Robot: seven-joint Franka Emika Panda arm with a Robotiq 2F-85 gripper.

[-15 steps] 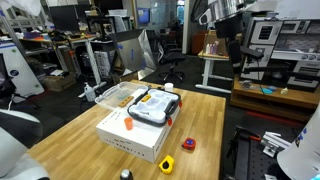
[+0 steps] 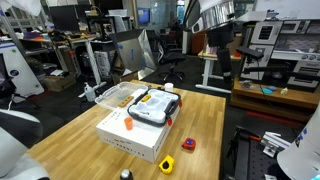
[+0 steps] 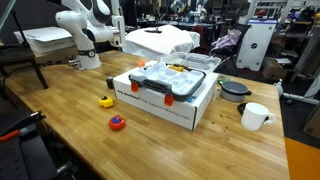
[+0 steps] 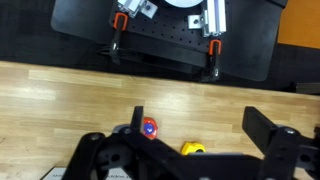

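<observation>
High above the front of the table hangs my gripper, its two fingers spread wide with nothing between them. In exterior view 1 the black arm end comes down at the upper right, clear of everything. A small red object (image 2: 187, 145) lies on the bare wood, with a yellow one (image 2: 167, 163) close by. Both also show below the gripper in the wrist view, the red piece (image 4: 150, 127) and the yellow piece (image 4: 193, 148). A white box (image 3: 170, 103) stands behind them, bearing a clear case (image 3: 180, 78) with a black rim and red latches.
A white mug (image 3: 254, 117) and a dark pan (image 3: 235, 90) stand beside the box. A clear bin (image 2: 118, 95) sits behind it. An orange piece (image 2: 128, 123) is by the box's left corner. Bare wood (image 3: 190, 150) lies open in front.
In exterior view 1 the gripper has shifted very slightly to the left. The objects on the table have stayed in place.
</observation>
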